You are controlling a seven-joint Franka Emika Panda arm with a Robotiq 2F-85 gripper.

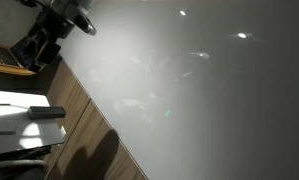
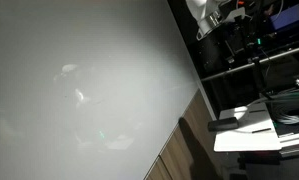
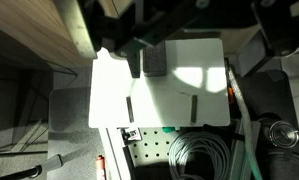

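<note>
A dark, oblong block (image 1: 46, 113) lies on a white board (image 1: 24, 137) in the first exterior view. The same block (image 2: 223, 124) and white board (image 2: 249, 136) appear at the lower right of the second exterior view. My gripper stands open above the board in the wrist view, its dark fingers (image 3: 134, 62) spread well apart. Close beside the left finger shows the block (image 3: 154, 60), partly covered by the gripper's body; whether they touch I cannot tell. In the first exterior view the gripper (image 1: 34, 58) hangs at the upper left, apart from the block.
A large bare grey surface (image 1: 199, 90) edged by a wooden strip (image 1: 87, 130) fills most of the exterior views. Past the white board (image 3: 169, 108), coiled cable (image 3: 199, 150) rests on a perforated panel (image 3: 149, 150). More cables and dark frame bars surround it.
</note>
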